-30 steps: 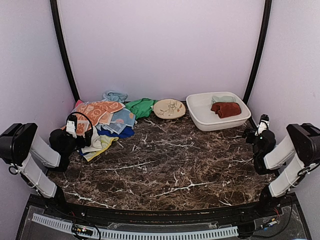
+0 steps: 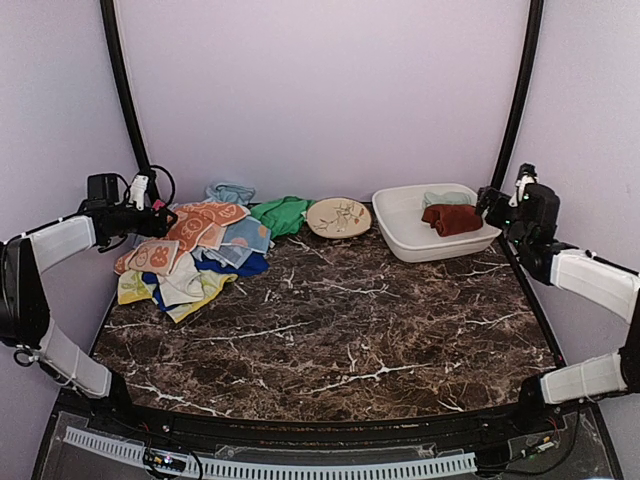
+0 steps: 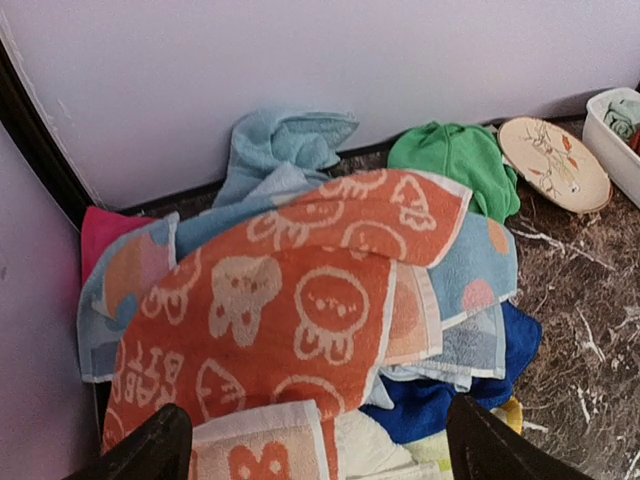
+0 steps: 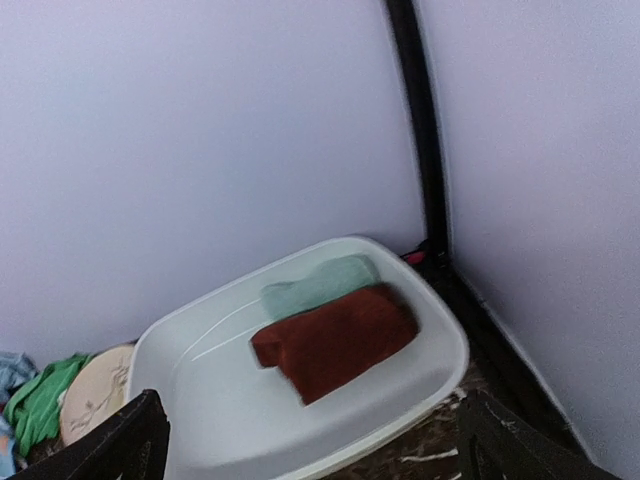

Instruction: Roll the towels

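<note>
A loose heap of towels lies at the left of the table: an orange patterned one [image 3: 260, 310] on top, light blue ones [image 3: 470, 270], a green one [image 2: 278, 215], blue, white and yellow ones beneath. My left gripper [image 2: 162, 215] is open above the heap's left side, its two fingertips apart at the bottom of its wrist view. In the white tub [image 2: 400, 243] at back right lie a brown towel [image 4: 345, 340] and a pale mint towel [image 4: 322, 280]. My right gripper [image 2: 490, 203] is open, raised by the tub's right side, nothing between its fingers.
A round plate [image 2: 338, 220] with a plant pattern lies between the heap and the tub. The marble table's middle and front [image 2: 330, 330] are clear. Walls with dark posts close in the back and both sides.
Both arms have risen from low positions at the table's sides, lifting the grippers higher. The towels, plate and tub look unmoved.
</note>
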